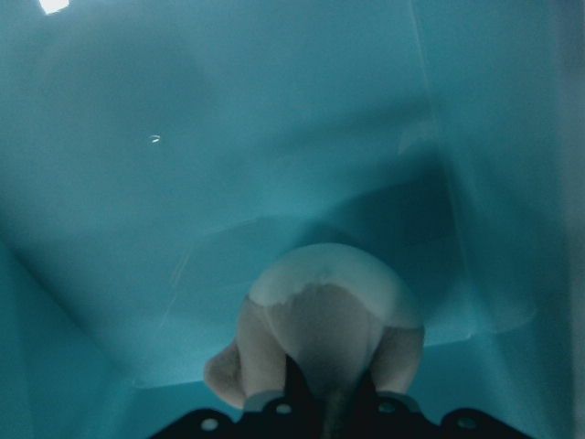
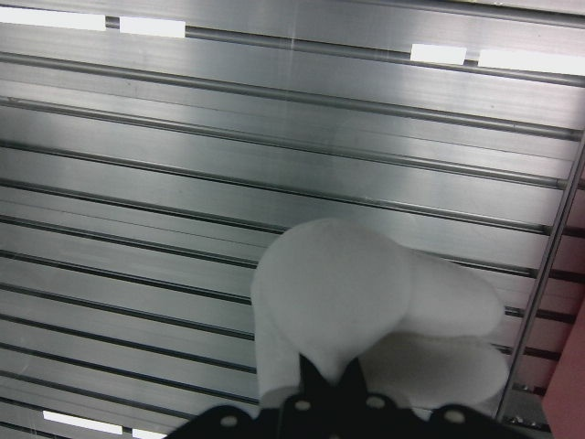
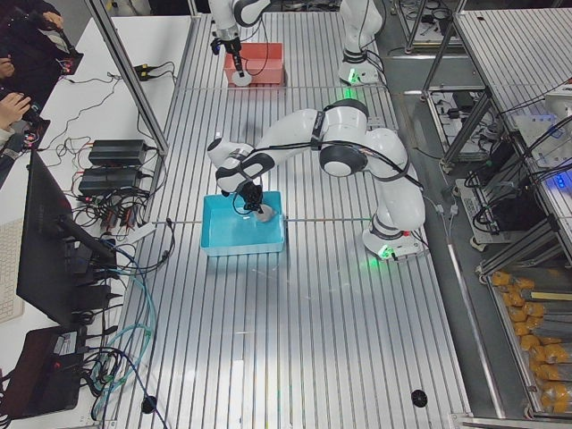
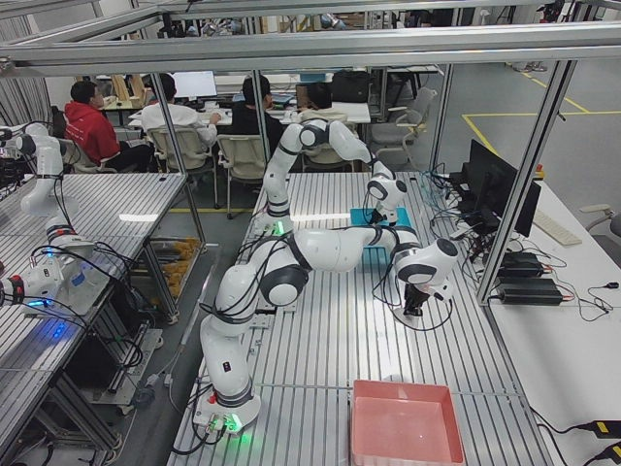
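Observation:
My left gripper [image 3: 253,198] is down inside the cyan box [image 3: 223,243], shut on a pale soft object [image 3: 264,214]; in the left wrist view the object [image 1: 324,325] hangs between its dark fingers over the box floor. My right gripper [image 4: 415,303] is shut on a white soft object [image 2: 334,283], which in the right wrist view is above the slatted table, with a red edge at the right. In the camera right view that gripper is behind the pink box [image 4: 406,447].
Monitors, black power units and cables [image 3: 116,152] line the desk beside the slatted table. The table's near part [image 3: 295,340] is mostly clear. A second metal table [image 4: 116,209] stands alongside, across a gap.

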